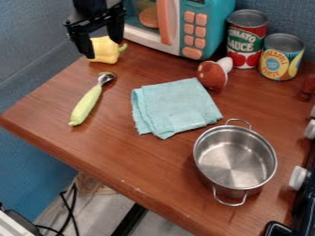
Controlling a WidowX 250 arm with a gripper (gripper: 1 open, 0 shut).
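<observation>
My black gripper is at the top left, beside and just over a yellow object at the table's back left corner; its fingers look spread, though what lies between them is hard to tell. A pale green-handled scoop lies on the left of the table, and a folded light blue cloth in the middle. A steel pot stands at the front right.
A teal toy microwave stands at the back, with two cans to its right and a red-and-white object before it. Black items line the right edge. The wooden table's front left is clear.
</observation>
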